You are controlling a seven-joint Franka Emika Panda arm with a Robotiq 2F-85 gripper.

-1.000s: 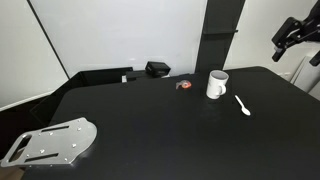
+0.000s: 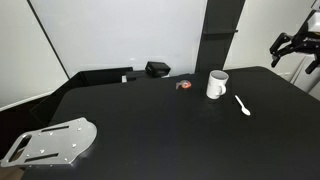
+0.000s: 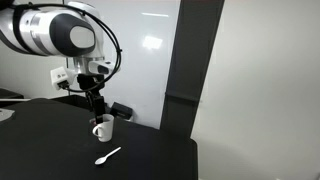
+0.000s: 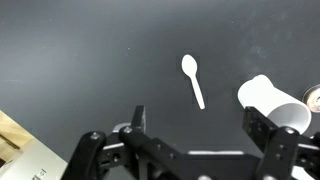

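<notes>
A white mug (image 2: 217,84) stands upright on the black table, its handle toward the viewer's right in exterior view 1. Beside it lies a white plastic spoon (image 2: 243,106), flat on the table and apart from the mug. In the wrist view the spoon (image 4: 193,80) is above the middle and the mug (image 4: 267,100) is at the right. My gripper is open, its fingers wide apart and nothing between them. It hangs well above the table; at the right edge of exterior view 1 the gripper (image 2: 292,52) is partly cut off.
Behind the mug sit a small orange-and-grey item (image 2: 184,85) and a black box (image 2: 158,69). A silver metal plate (image 2: 50,144) rests at the table's left. Most of the black tabletop (image 2: 150,130) is bare.
The gripper has shifted slightly at the right edge of exterior view 1, a little lower than a second ago. Mug and spoon have not moved.
</notes>
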